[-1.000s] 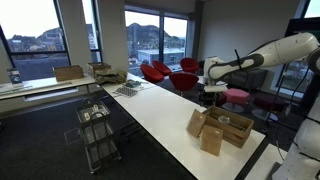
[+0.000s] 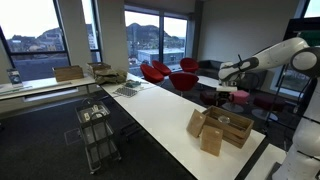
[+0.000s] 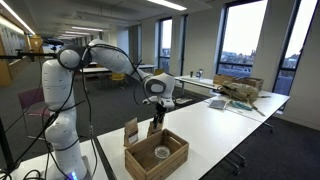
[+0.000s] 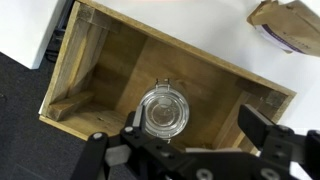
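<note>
An open wooden box point(image 3: 165, 158) sits on the white table with a clear glass jar point(image 4: 165, 108) inside. The jar's round clip lid faces up in the wrist view, close to the left finger. My gripper is open, its fingers spread wide with nothing seen between them. It hangs above the box in exterior view 2, well clear of the rim. The lower edge of the jar is partly covered by the gripper in the wrist view.
Brown paper bags point(image 2: 211, 140) stand beside the box. A long stretch of white table point(image 2: 150, 115) lies bare beyond them. A metal trolley point(image 2: 98, 135) stands on the floor, apart from the table.
In exterior view 1 my gripper has moved to the right, further over the box. The box and bags have stayed in place.
</note>
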